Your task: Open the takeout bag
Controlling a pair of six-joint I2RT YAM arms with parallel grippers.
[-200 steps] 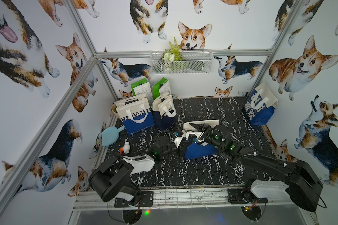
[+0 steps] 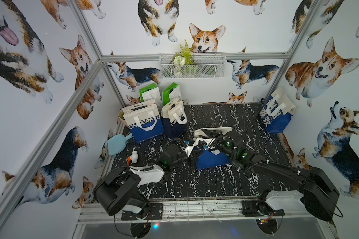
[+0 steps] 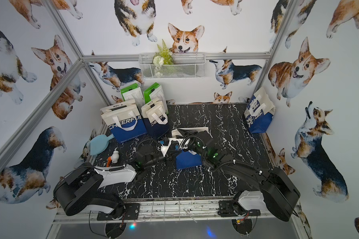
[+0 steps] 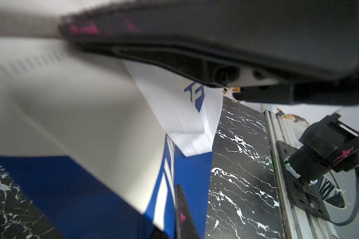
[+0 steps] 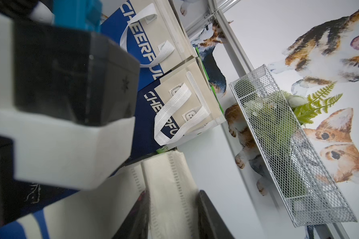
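The takeout bag (image 2: 211, 160), cream above and blue below, stands mid-table, partly covered by both arms. At its left side is my left gripper, with its fingers (image 4: 182, 217) shut low in the left wrist view against the blue and cream panels; whether they pinch any paper is not clear. My right gripper is at the bag's cream upper part. Its fingers (image 5: 141, 211) stand apart, with a cream flap (image 5: 169, 175) showing between them. One dark right finger (image 4: 87, 29) overlaps the bag's top in the left wrist view. A white handle (image 4: 193, 139) hangs over the bag's face.
Several bags, including a CHEERFUL bag (image 2: 145, 123), stand at the back left. Another blue bag (image 2: 278, 111) is at the far right. A light-blue paddle (image 2: 116, 144) and a white-orange toy (image 2: 133, 156) lie left. The back middle of the table is free.
The right arm has shifted very slightly at its elbow and wrist. The left arm and the bag look almost unchanged.
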